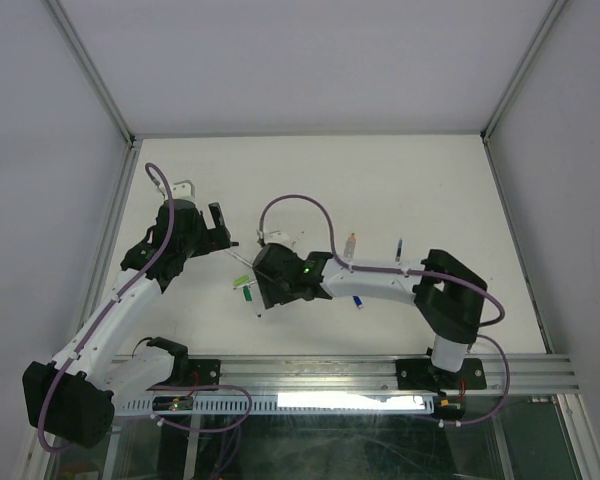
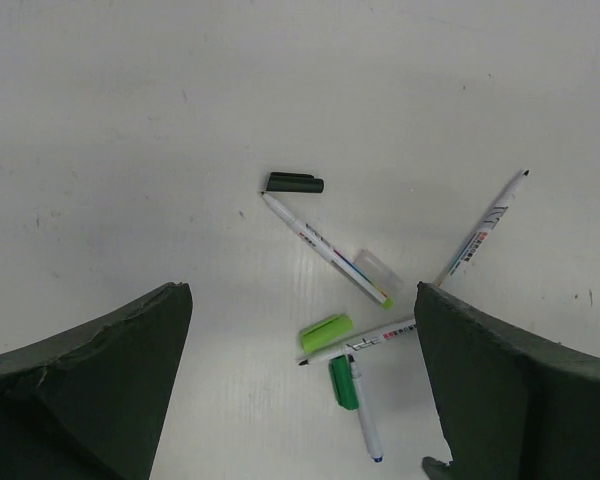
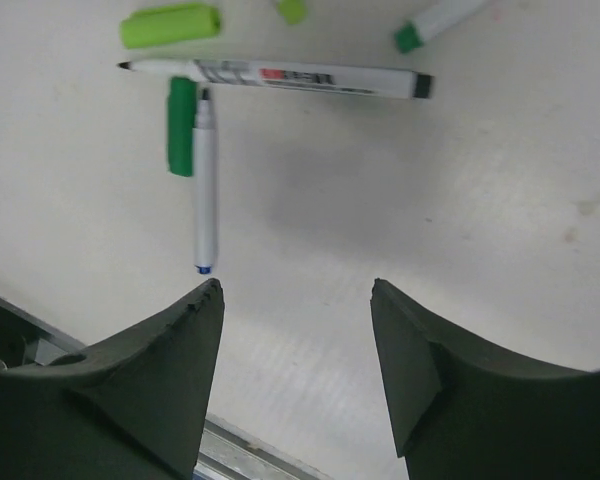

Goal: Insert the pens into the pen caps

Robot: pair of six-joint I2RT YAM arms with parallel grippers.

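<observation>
My left gripper (image 1: 214,225) hangs open at the left, above several white pens and loose caps. In the left wrist view lie a green-ended pen (image 2: 324,247), a black cap (image 2: 295,183), a clear piece (image 2: 379,271) and a long pen (image 2: 486,225). My right gripper is open over the group, nothing between its fingers. In the right wrist view are a lime cap (image 3: 170,25), a green cap (image 3: 181,128) with a blue-ended pen (image 3: 205,190) beside it, and a black-ended pen (image 3: 310,78) lying crosswise.
A blue cap (image 1: 358,301), an orange piece (image 1: 350,246) and a dark pen (image 1: 399,248) lie to the right. The back of the table (image 1: 310,165) is clear; the metal front rail (image 1: 290,370) runs along the near edge.
</observation>
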